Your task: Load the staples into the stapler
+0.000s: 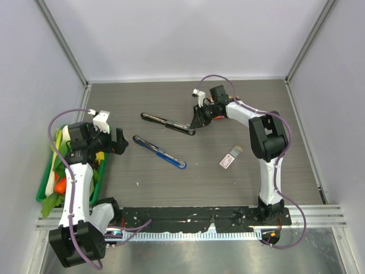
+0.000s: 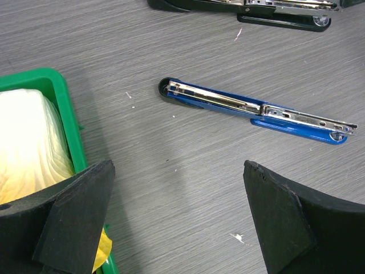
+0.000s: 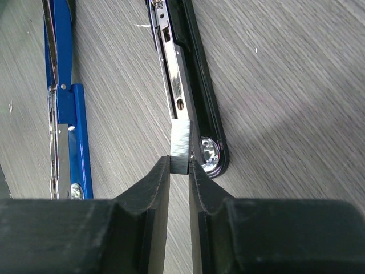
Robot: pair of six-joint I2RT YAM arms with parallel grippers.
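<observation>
An opened black stapler (image 1: 162,122) lies at the middle back of the table, its channel (image 3: 171,68) exposed. My right gripper (image 1: 198,122) is shut on a silver strip of staples (image 3: 181,137), held over the channel's end beside the round metal anvil (image 3: 210,149); whether it touches the channel, I cannot tell. An opened blue stapler (image 1: 159,152) (image 2: 296,125) lies nearer the front, apart from the black one. My left gripper (image 1: 118,141) is open above the table's left side, with nothing between its fingers.
A green basket of vegetables (image 2: 60,91) sits at the left under my left arm. A small staple box (image 1: 227,160) lies right of centre. An orange object (image 1: 238,97) is partly hidden behind the right arm. The front middle is clear.
</observation>
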